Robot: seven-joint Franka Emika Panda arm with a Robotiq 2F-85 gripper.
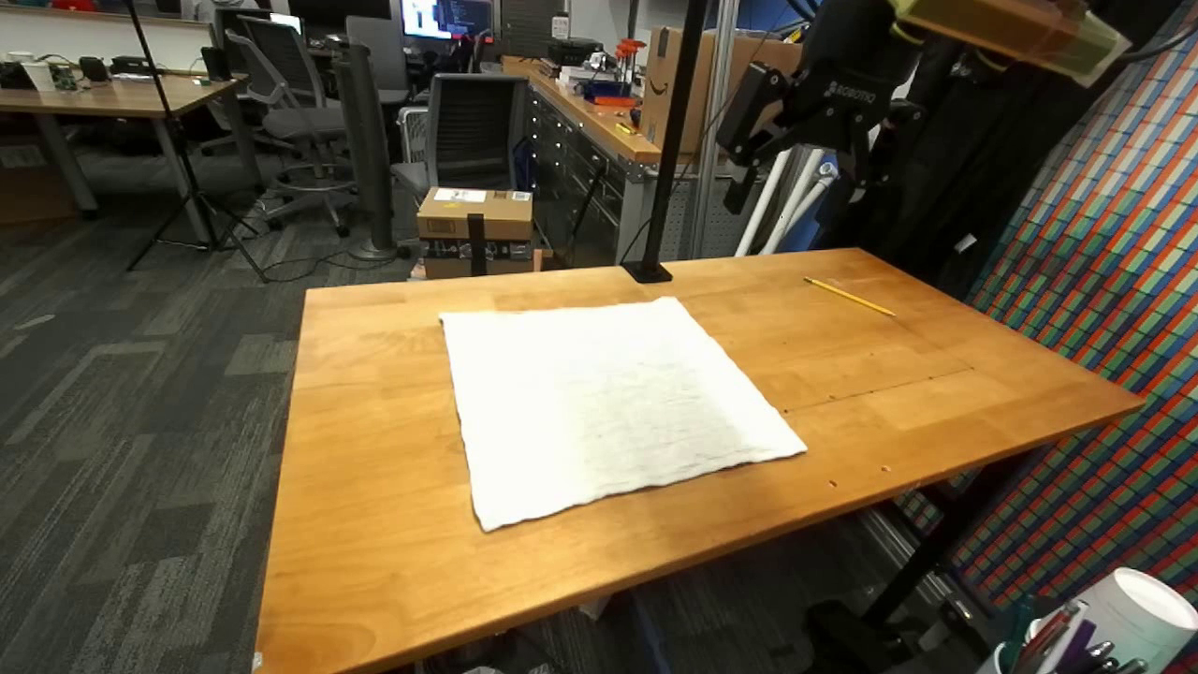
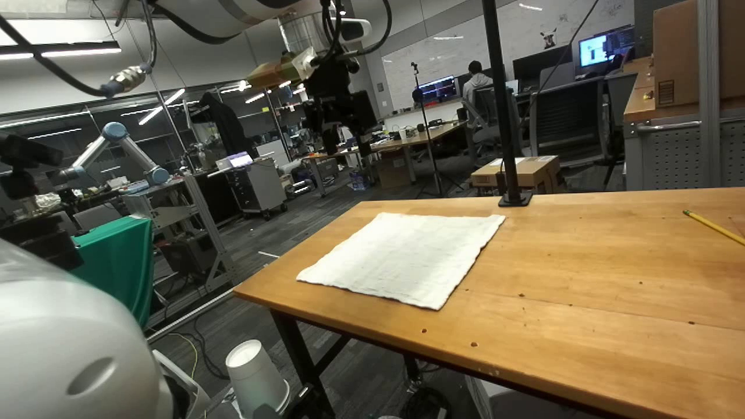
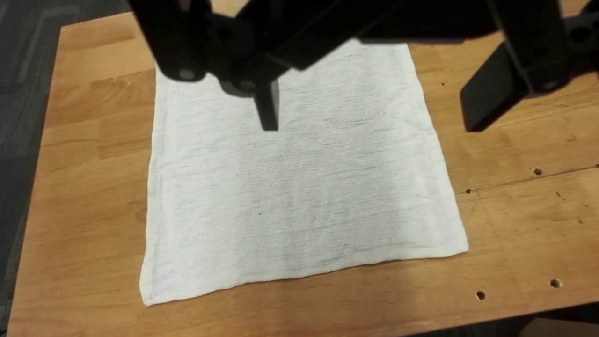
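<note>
A white cloth [image 1: 612, 410] lies flat and spread out on the wooden table, its edges slightly wavy. The exterior view from the other side shows the same cloth [image 2: 408, 258] near the table's left end. My black gripper [image 2: 347, 145] hangs well above the table, clear of the cloth. Seen from the wrist, the gripper is open, its two fingertips far apart and nothing between them. One fingertip overlaps the cloth [image 3: 297, 191] in that view; the other appears over bare wood to the right. The cloth's far edge is partly hidden behind the gripper.
A yellow pencil [image 1: 850, 297] lies toward the table's back right. A black pole [image 1: 663, 168] rises from the back edge. Bare wood [image 1: 898, 382] surrounds the cloth, with a wide clear stretch to the right. Small holes dot the tabletop.
</note>
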